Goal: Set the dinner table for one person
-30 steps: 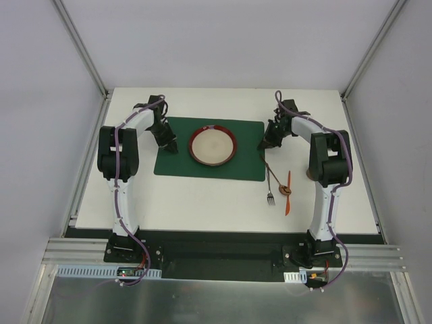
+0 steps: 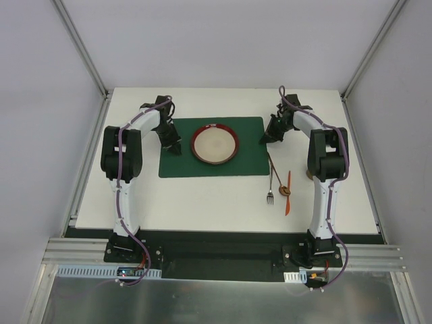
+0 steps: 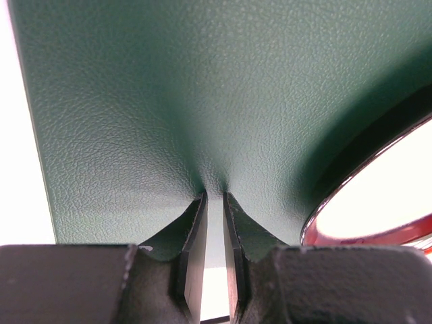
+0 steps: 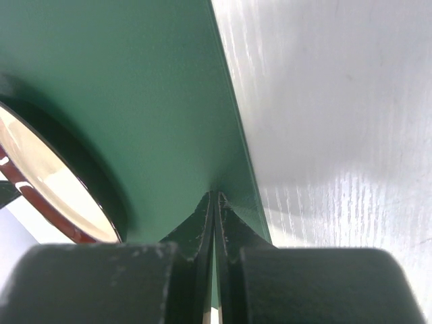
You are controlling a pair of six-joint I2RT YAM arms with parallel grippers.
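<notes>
A green placemat (image 2: 246, 158) lies on the white table, carrying a red-rimmed plate (image 2: 214, 144) at its middle. My left gripper rests shut with fingertips on the mat near its left end; nothing clear shows between them. My right gripper is shut, tips on the mat by its right edge, nothing visible between. Below the mat's right end lie a fork (image 2: 270, 197), a wooden spoon (image 2: 283, 190) and an orange knife (image 2: 288, 206).
A brownish round object (image 2: 309, 173) at the right is partly hidden by the right arm. The table (image 2: 202, 202) is otherwise clear below and above the mat.
The placemat and plate have shifted slightly to the right, and both grippers have moved the same way with them.
</notes>
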